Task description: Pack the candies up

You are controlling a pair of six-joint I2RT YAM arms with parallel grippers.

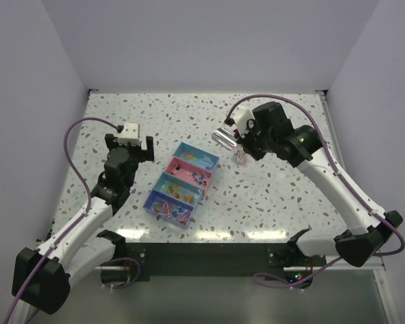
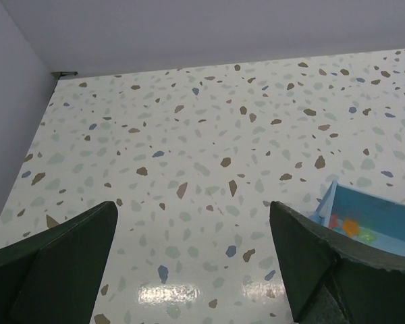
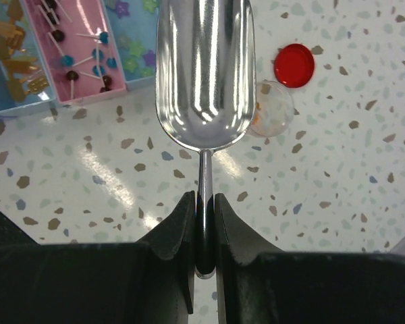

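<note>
A shiny metal scoop (image 3: 206, 74) extends from my right gripper, whose fingers close on both sides of its handle; the bowl looks empty. From above, the scoop (image 1: 224, 138) hangs clear of the table, right of the candy boxes. Beneath it is a clear jar (image 3: 273, 111) with some orange inside, next to a red lid (image 3: 294, 65). The pink box (image 1: 189, 173) holds lollipops, and blue boxes (image 1: 196, 156) with candies adjoin it. My left gripper is open and empty, left of the boxes.
A purple-blue box (image 1: 170, 208) with wrapped candies ends the row at the front. The speckled table (image 1: 277, 202) is bare at the front right and along the back. Grey walls (image 1: 196, 47) stand around it.
</note>
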